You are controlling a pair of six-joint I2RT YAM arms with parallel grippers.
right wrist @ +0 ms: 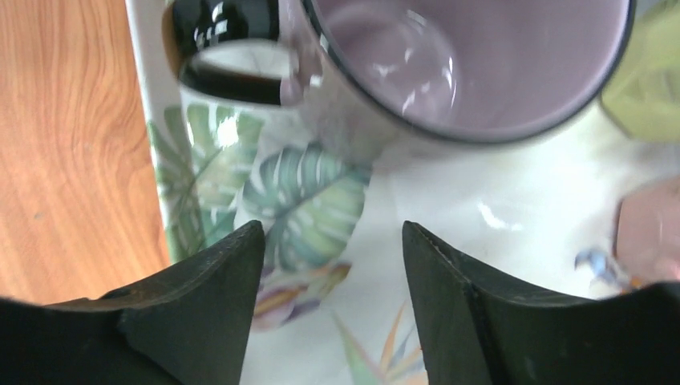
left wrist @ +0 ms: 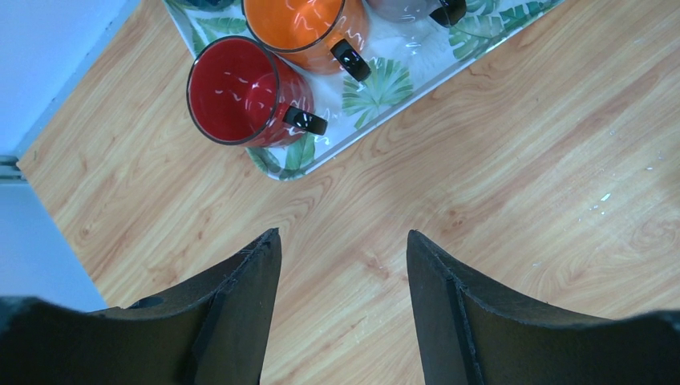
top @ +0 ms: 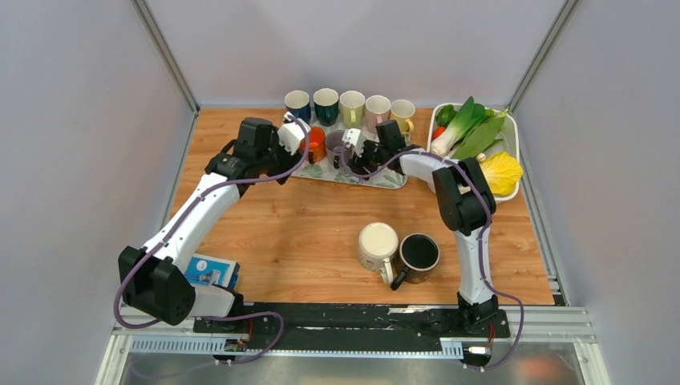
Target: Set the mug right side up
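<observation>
A leaf-patterned tray (top: 385, 180) holds rows of mugs. My open right gripper is low over it, beside a purple mug (right wrist: 369, 120), whose rim and black handle fill the upper part of the right wrist view. My left gripper is open above bare wood, short of a red mug (left wrist: 240, 92) and an orange mug (left wrist: 321, 56) with black handles. At the front right of the table a cream mug (top: 377, 238) stands with a pale closed top, apparently upside down, next to a dark mug (top: 418, 255).
A white basket (top: 517, 152) of vegetables sits at the back right, beside the right arm. A blue box (top: 208, 269) lies at the front left. The table's middle and left are largely clear.
</observation>
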